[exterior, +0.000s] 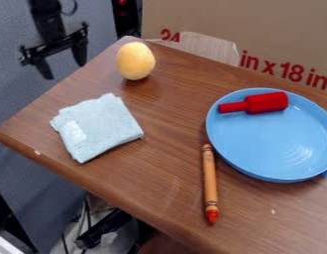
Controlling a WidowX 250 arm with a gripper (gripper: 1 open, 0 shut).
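Observation:
My black gripper (63, 62) hangs at the upper left, off the table's edge, with its fingers apart and nothing visible between them. On the wooden table lie a folded pale-blue cloth (97, 126) at the left, a yellow egg-shaped object (136, 60) at the back, an orange crayon (210, 183) at the front right, and a blue plate (272, 149) on the right, with a red bottle-like object (254, 102) on it.
A cardboard box (246, 35) stands along the back, behind the table. The middle of the table (153, 169) is bare. Dark equipment sits below the table's left edge.

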